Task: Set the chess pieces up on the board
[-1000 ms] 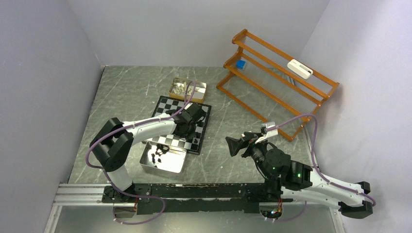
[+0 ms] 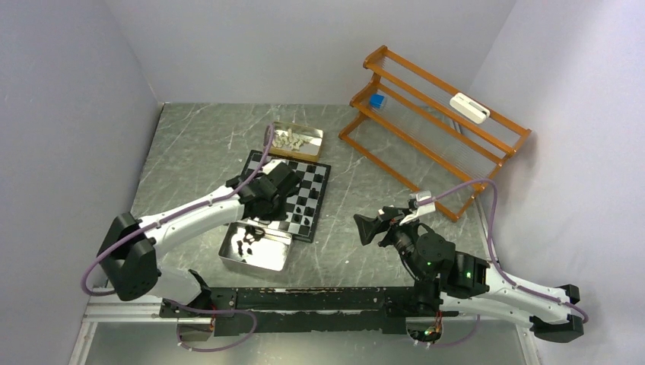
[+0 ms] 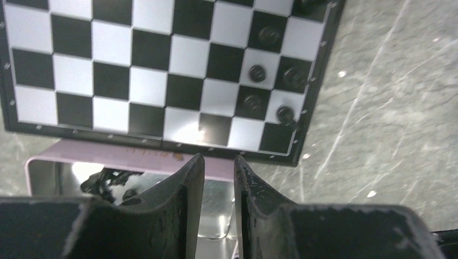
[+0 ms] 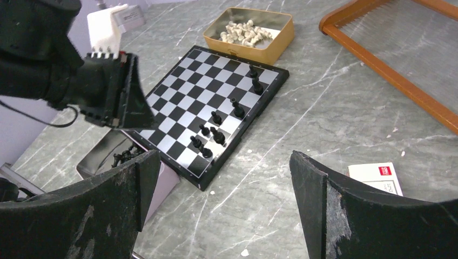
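The checkered chessboard (image 3: 147, 48) has several black pieces standing along its right side, such as a tall piece (image 4: 237, 109). A metal tray (image 2: 266, 255) in front holds loose black pieces (image 3: 98, 183); a brass-coloured box (image 4: 268, 53) behind holds white pieces (image 4: 243, 32). My left gripper is over the board's front edge and the tray, its fingers somewhat apart with nothing between them. My right gripper stands open and empty at the right, away from the board.
A wooden rack (image 2: 426, 133) stands at the back right, with a blue item and a white item on it. The grey table (image 2: 350, 243) is clear between the board and the right arm.
My left arm has drawn back to the left and toward the front, from the board's right side toward the tray. The right arm is unmoved.
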